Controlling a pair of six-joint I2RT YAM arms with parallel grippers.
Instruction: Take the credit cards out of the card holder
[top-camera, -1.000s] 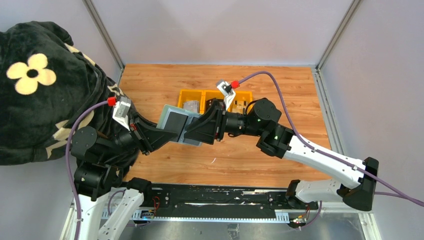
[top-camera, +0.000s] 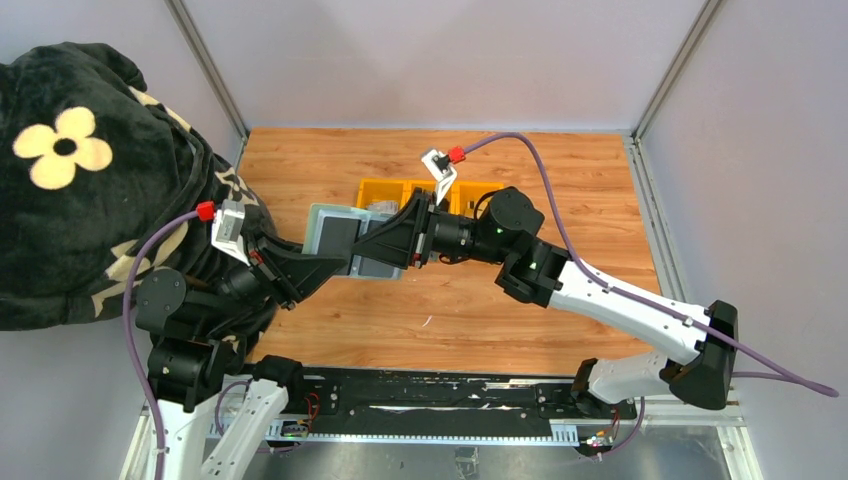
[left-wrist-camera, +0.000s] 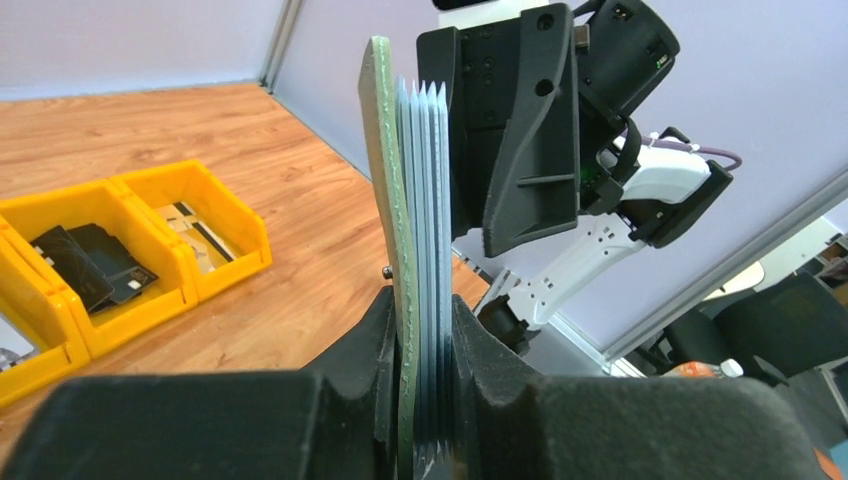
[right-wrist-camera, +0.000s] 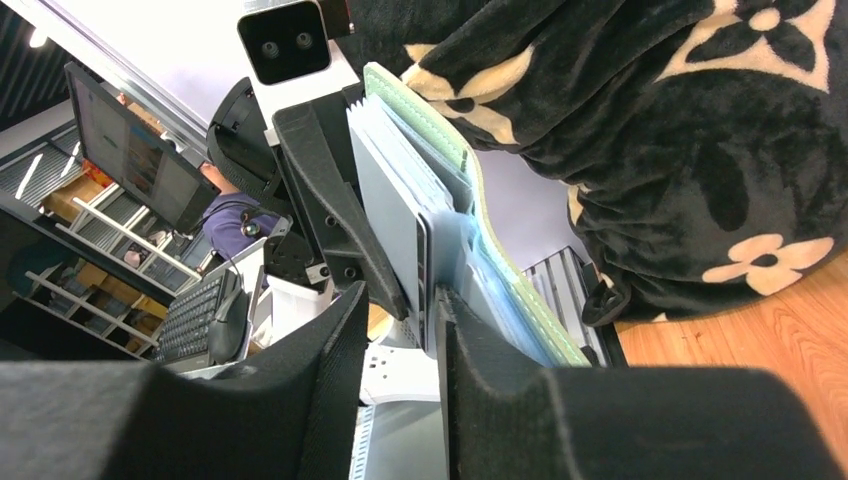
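Observation:
The card holder (top-camera: 339, 236), pale green-blue with dark pockets, is held up over the table between my two grippers. My left gripper is shut on it; the left wrist view shows it edge-on, its clear sleeves (left-wrist-camera: 425, 200) stacked beside the green cover (left-wrist-camera: 385, 160). On the other side, my right gripper stands part open, its fingertips on either side of a dark-edged card or sleeve (right-wrist-camera: 424, 250). The right wrist view shows a gap beside that edge, so no firm grip shows. Which sleeves contain cards cannot be made out.
Yellow bins (left-wrist-camera: 182, 262) holding dark and pale items stand on the wooden table (top-camera: 470, 320) behind the grippers. A dark flowered blanket (top-camera: 110, 190) is piled at the left. The front and right of the tabletop are clear.
Both arms have shifted slightly to the left, the right one more. The card holder has moved a little left with them and turned slightly. My left gripper keeps its hold.

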